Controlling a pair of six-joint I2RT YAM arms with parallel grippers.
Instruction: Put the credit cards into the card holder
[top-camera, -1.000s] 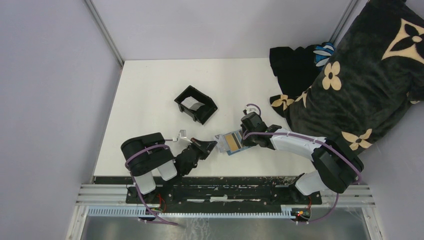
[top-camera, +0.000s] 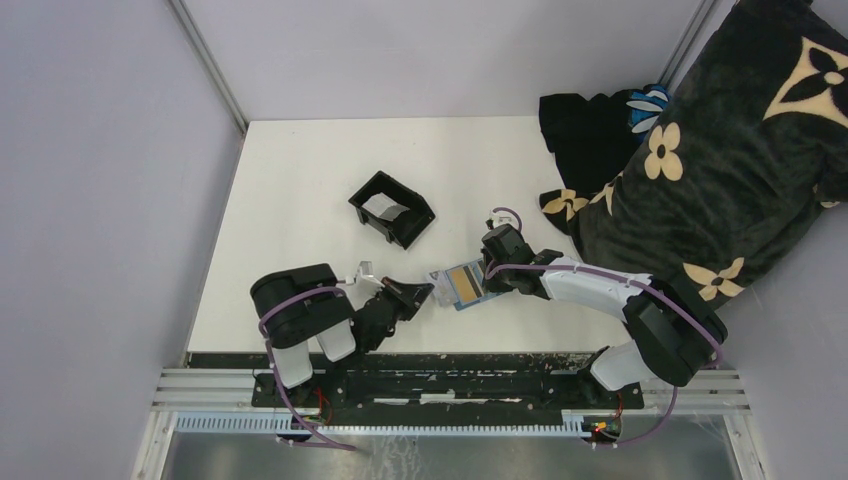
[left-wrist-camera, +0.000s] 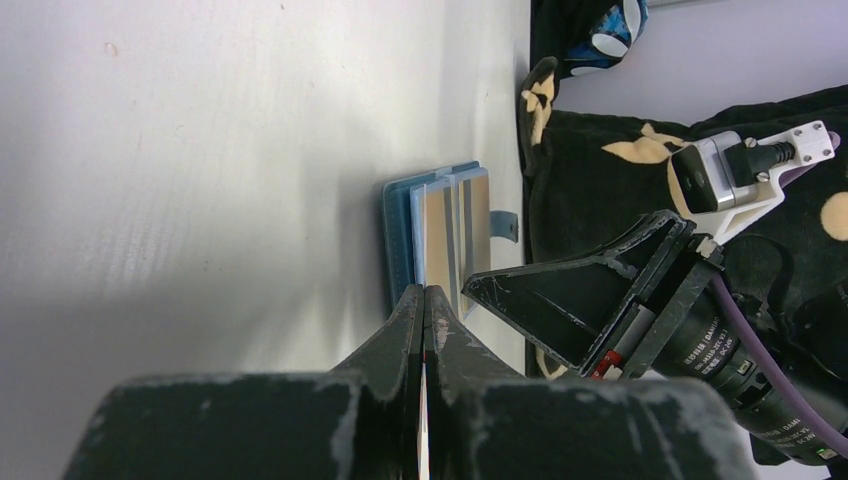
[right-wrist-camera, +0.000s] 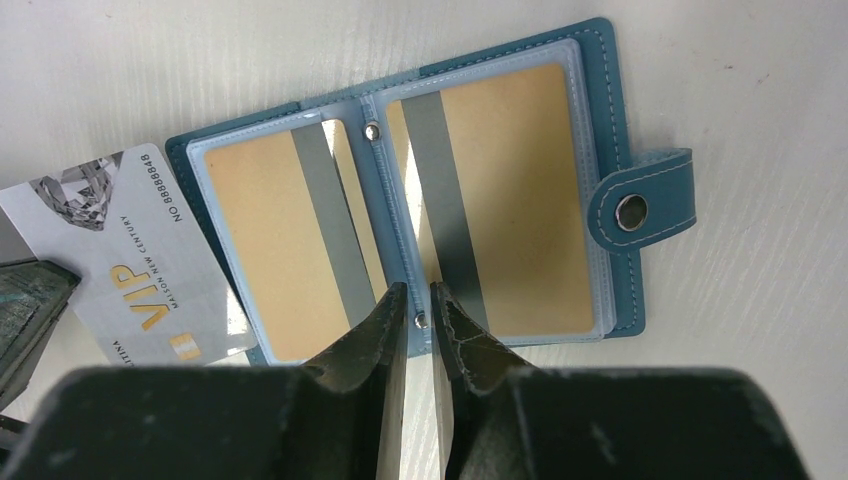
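A blue card holder (right-wrist-camera: 630, 300) lies spread on the table, gold cards showing in its clear pockets on both pages. Beside its left page is a silver VIP credit card (right-wrist-camera: 140, 255), its right edge meeting or slightly overlapping the page's edge; whether it sits inside a pocket I cannot tell. My left gripper (top-camera: 428, 288) is shut at the card's far left side, and the left fingertip (right-wrist-camera: 30, 310) touches that edge. In the left wrist view the card is nearly edge-on between the fingers. My right gripper stands slightly open over the holder's spine, nothing clearly between its fingers.
A black open box (top-camera: 392, 208) with pale cards inside stands behind on the table. A dark patterned cloth (top-camera: 690, 190) covers the right side. The table's left and back areas are otherwise clear.
My left arm has shifted slightly right, with the card staying at its gripper's tip. The right arm, the holder and the box look unmoved.
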